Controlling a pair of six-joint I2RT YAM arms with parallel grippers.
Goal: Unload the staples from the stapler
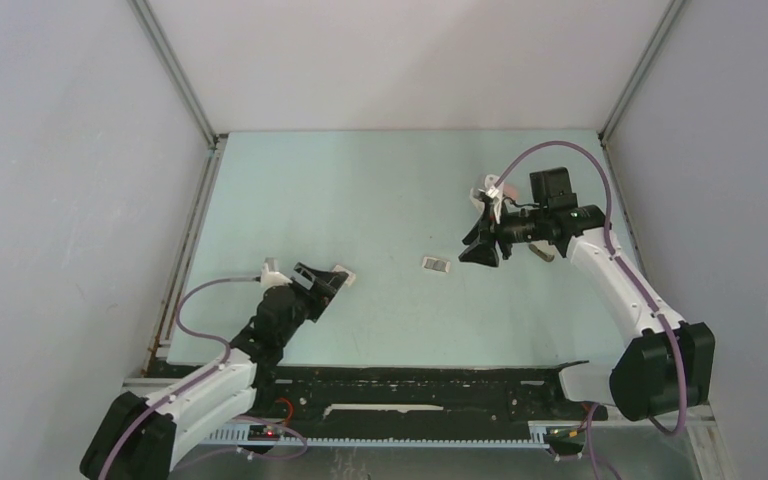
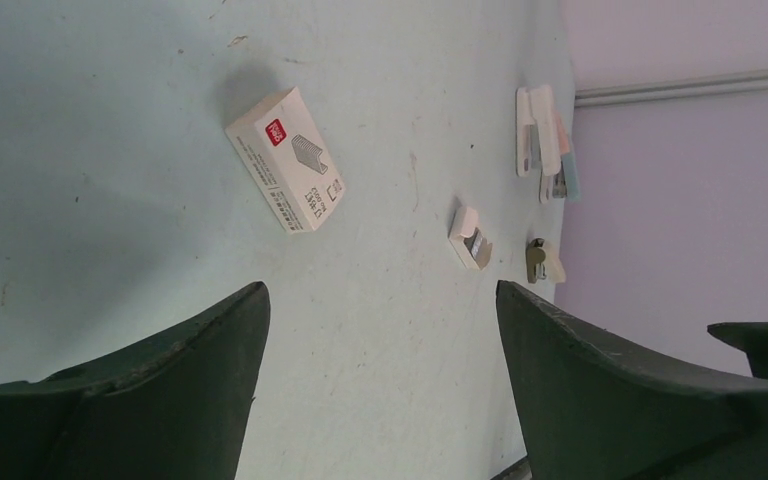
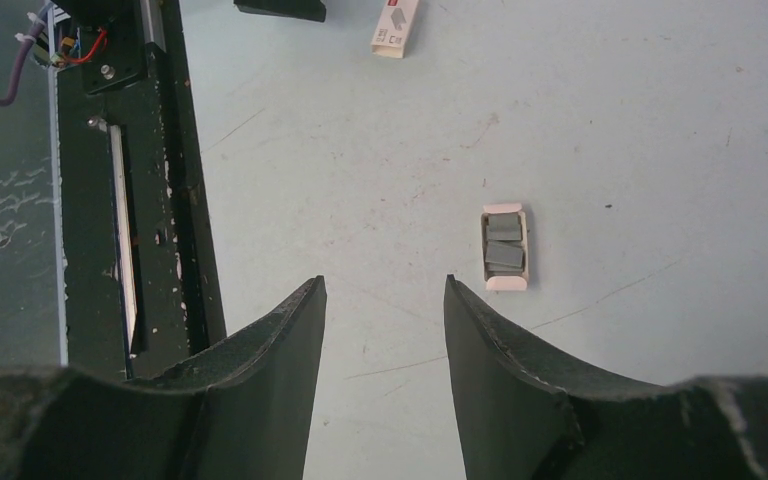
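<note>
White and pink pieces [image 2: 543, 125], seemingly staplers, lie at the table's far right in the left wrist view; my right arm partly covers them in the top view. An open tray of grey staples [image 3: 505, 245] rests on the table between the arms. Beside my left gripper [image 1: 326, 289] is an empty, open-ended white staple box [image 2: 292, 160] sleeve; the left fingers are open and empty. My right gripper also stands open with nothing between its fingers, just right of the staple tray in the top view.
A small brown-and-white tool [image 1: 542, 251], perhaps a staple remover, lies under the right forearm. The front rail [image 1: 390, 385] runs along the table's near edge. Free room fills the table's middle and back left.
</note>
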